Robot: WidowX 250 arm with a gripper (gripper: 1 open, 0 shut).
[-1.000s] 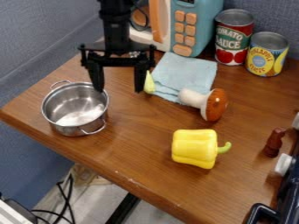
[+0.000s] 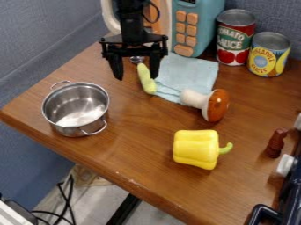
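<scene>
My black gripper (image 2: pixel 135 65) hangs at the top centre, open, its fingers apart above and beside a pale yellow-green elongated item (image 2: pixel 147 81) that lies at the edge of a light blue cloth (image 2: pixel 186 70). A steel pot (image 2: pixel 76 109) stands on the wooden table (image 2: pixel 129 167) at the left. A mushroom with a white stem and brown cap (image 2: pixel 213 105) lies right of centre. A yellow bell pepper (image 2: pixel 195 148) lies in the front middle.
Two cans (image 2: pixel 234 37) stand at the back right, beside a teal toy microwave (image 2: pixel 195 26). A small pepper mill (image 2: pixel 274 145) and a black object (image 2: pixel 274 206) sit along the right edge. The front left of the table is clear.
My gripper moved away from the pot toward the back. The objects on the table stay where they were.
</scene>
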